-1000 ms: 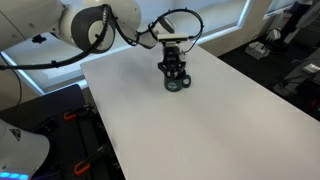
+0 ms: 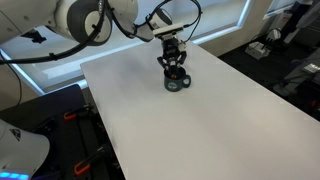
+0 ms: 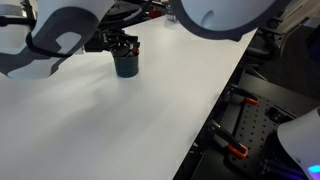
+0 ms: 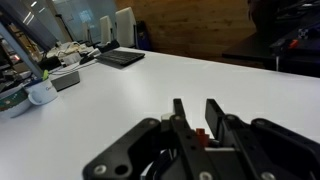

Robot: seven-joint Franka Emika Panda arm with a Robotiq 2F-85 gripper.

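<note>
A dark mug [image 2: 174, 84] stands upright on the white table, its handle to the right in exterior view 1. The same mug [image 3: 127, 66] shows below the arm in exterior view 2. Right at its mouth is my gripper [image 2: 172, 69], pointing down. In the wrist view the gripper is open, its two dark fingers apart. Low between and behind them shows a small red-and-white thing [image 4: 205, 176], too cut off to name. The mug's inside is mostly hidden by the gripper.
White table [image 2: 210, 125] lies bare in front and to the right of the mug. Dark equipment [image 2: 258, 48] stands beyond the far right edge. A pale cup [image 4: 41, 92] and a dark flat object [image 4: 120, 57] appear farther off in the wrist view.
The arm has drawn back to the left and the gripper has risen slightly over the mug, exposing more of the mug's rim. The mug stays in place.
</note>
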